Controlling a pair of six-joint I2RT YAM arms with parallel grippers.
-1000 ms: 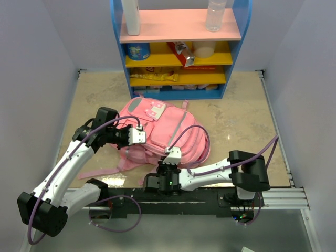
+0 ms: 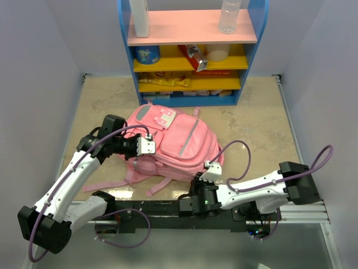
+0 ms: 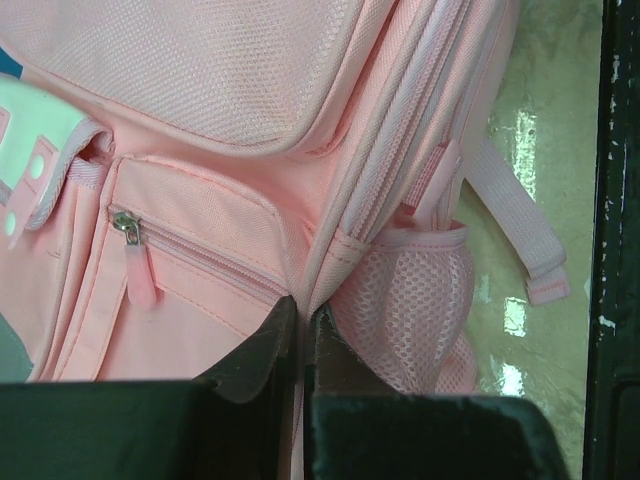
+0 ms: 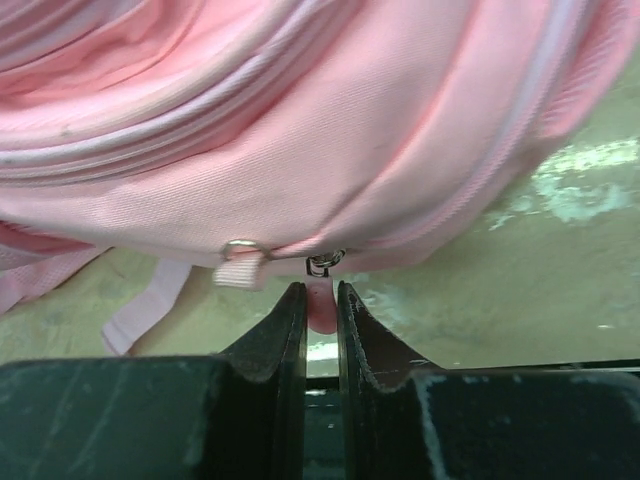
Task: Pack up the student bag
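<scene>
The pink backpack [image 2: 184,137] lies on the floor, front pockets facing up. My left gripper is shut on a fold of its fabric [image 3: 330,255], just right of a small pocket zipper [image 3: 210,255]. At the bag's near edge, my right gripper stands slightly open. A pink zipper pull [image 4: 320,305] hangs between its fingertips, the right fingertip a hair apart from it. Beside the pull is a metal ring with a fabric tab [image 4: 240,268]. The bag's inside is hidden.
A blue-framed shelf [image 2: 193,33] stands behind the bag, holding a clear bottle [image 2: 229,15], a blue can [image 2: 147,54], a red packet [image 2: 193,57] and yellow packets [image 2: 165,82]. Bare floor [image 2: 251,129] lies right of the bag. Loose straps [image 2: 106,185] trail at the near left.
My right arm has slid to the right along the bag's near edge. The left arm and the bag's main body stay in place.
</scene>
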